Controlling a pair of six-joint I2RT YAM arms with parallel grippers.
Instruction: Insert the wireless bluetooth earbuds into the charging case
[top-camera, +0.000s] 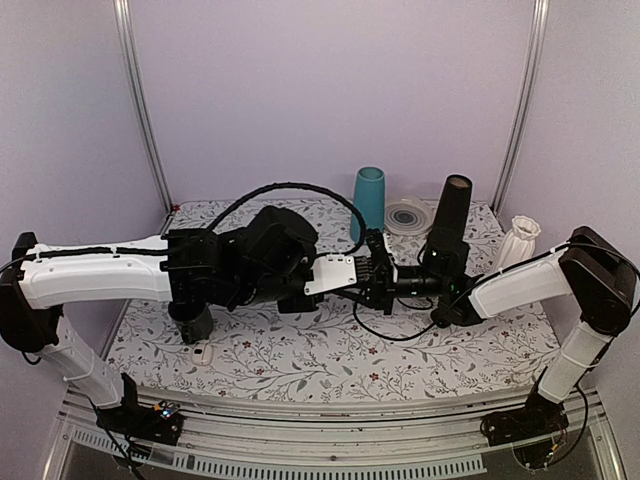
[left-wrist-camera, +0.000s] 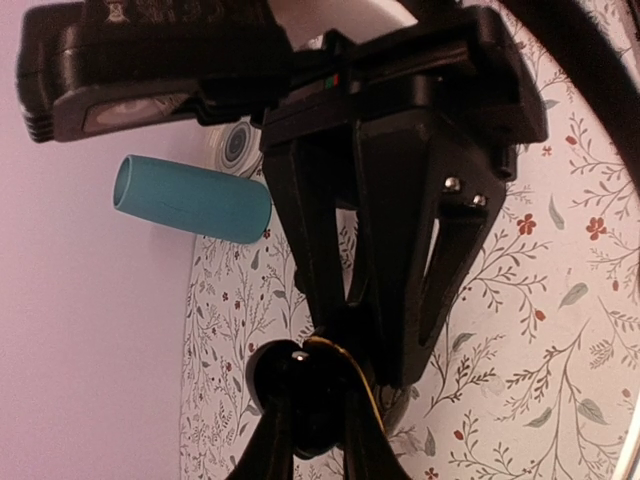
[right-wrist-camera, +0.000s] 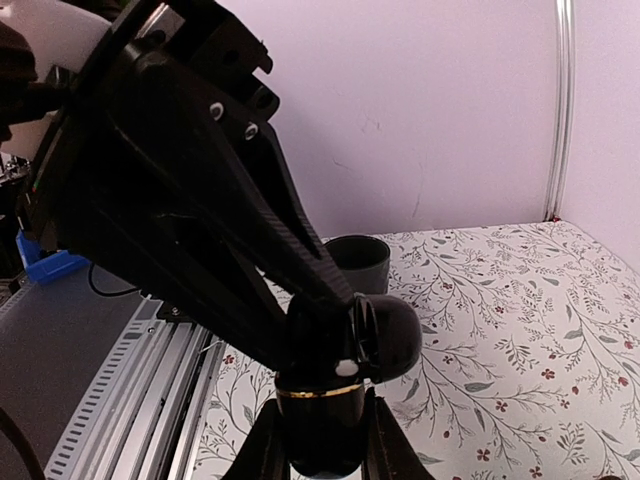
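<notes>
The black charging case (right-wrist-camera: 322, 432), with a thin gold rim, sits between the fingers of my right gripper in the right wrist view. A rounded black lobe (right-wrist-camera: 400, 338) stands beside its top. My left gripper is shut on a small dark piece, apparently an earbud; its outline blurs into the fingers. Both grippers meet at the case. The left one's fingers (right-wrist-camera: 318, 275) come down onto its top in the right wrist view. How deep the earbud sits is hidden. In the top view, the arms cover the case.
Behind the grippers stand a teal cup (top-camera: 369, 205), a brown cup (top-camera: 452, 210) and a pale round lid (top-camera: 405, 215). A white vase-like object (top-camera: 518, 242) is at right. A dark cup (top-camera: 192, 322) and a small white item (top-camera: 202, 354) lie left. The front cloth is clear.
</notes>
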